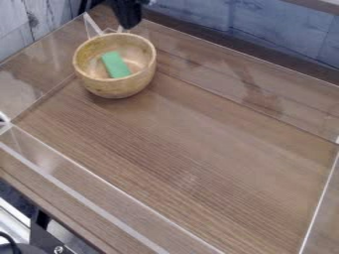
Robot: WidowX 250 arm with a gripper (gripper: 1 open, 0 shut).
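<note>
A light wooden bowl (134,74) sits at the upper left of the table, with a green rectangular block (114,63) lying inside it. My black gripper (125,18) is at the top edge of the view, above and behind the bowl, mostly cut off by the frame; whether its fingers are open or shut is not clear.
The wooden table (212,159) is bare to the right of and in front of the bowl. Blue panels (265,25) line the back, and white edges run along the table's sides.
</note>
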